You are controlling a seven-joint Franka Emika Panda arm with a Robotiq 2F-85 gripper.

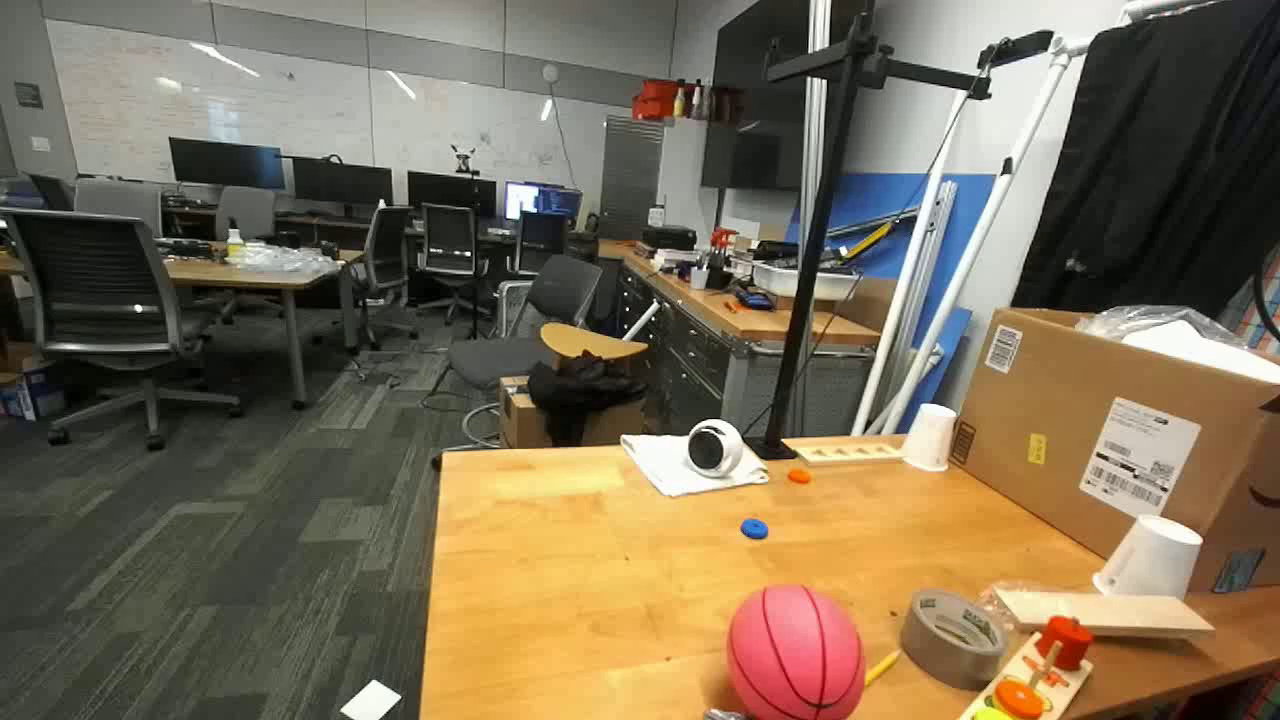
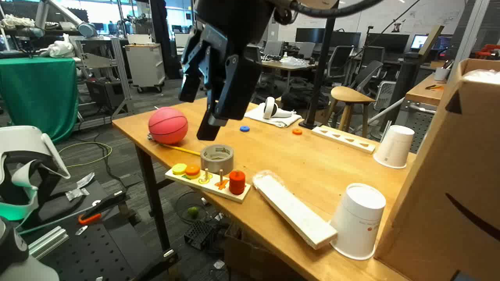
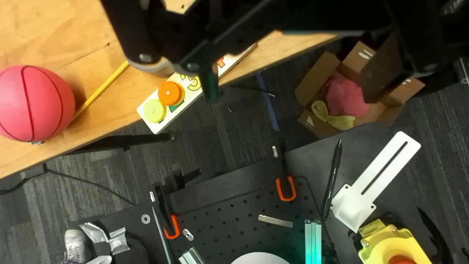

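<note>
My gripper hangs above the table, open, with nothing between its fingers. In the wrist view its dark fingers stand wide apart. Near the table edge lies a stacking board with pegs; a yellow piece, an orange piece and a red stack sit on it, and two pegs between are bare. Farther back, a blue ring and an orange ring lie loose on the tabletop. A pink ball rests at the table's corner, away from the gripper.
Beside the board stands a roll of grey tape, and a yellow pencil lies by the ball. White cups, a pale wooden block and a large cardboard box crowd one side. A headset rests on a cloth. The table's middle is mostly clear.
</note>
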